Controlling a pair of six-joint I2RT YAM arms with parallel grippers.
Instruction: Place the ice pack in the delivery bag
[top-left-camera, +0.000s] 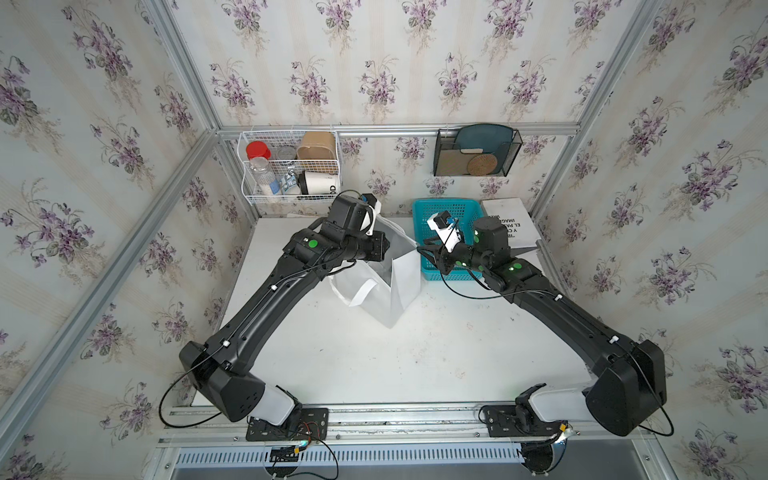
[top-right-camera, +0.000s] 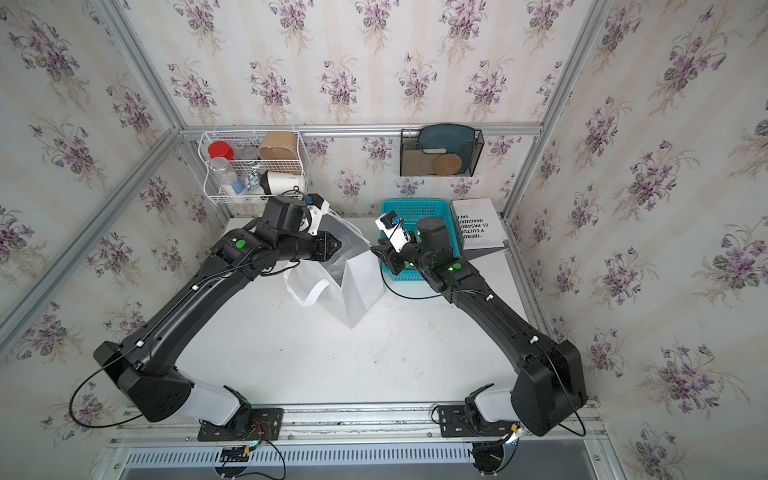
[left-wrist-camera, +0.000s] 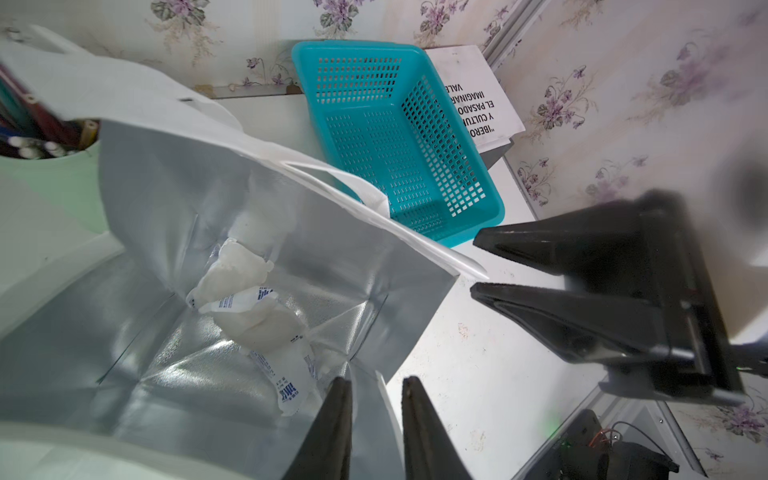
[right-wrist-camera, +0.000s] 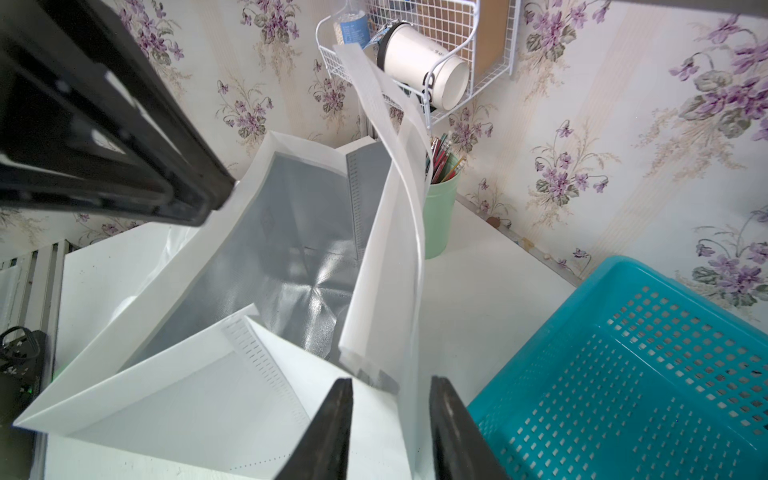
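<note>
The white delivery bag (top-left-camera: 406, 288) stands open on the table, its silver lining (left-wrist-camera: 232, 376) showing. On its floor in the left wrist view lies a white, crumpled ice pack (left-wrist-camera: 260, 320) with blue print. My left gripper (top-left-camera: 382, 249) is above the bag's mouth, its fingers (left-wrist-camera: 340, 424) parted; a bag edge shows between them in its wrist view, but contact is unclear. At the right rim, my right gripper is part open with the rim's corner between or just before its fingers. No ice pack is in either gripper.
An empty teal basket (left-wrist-camera: 384, 152) stands right of the bag, with a printed white box (left-wrist-camera: 468, 92) beyond it. A green cup of pens (right-wrist-camera: 440, 216) is behind the bag. Shelves hang on the back wall. The front table is clear.
</note>
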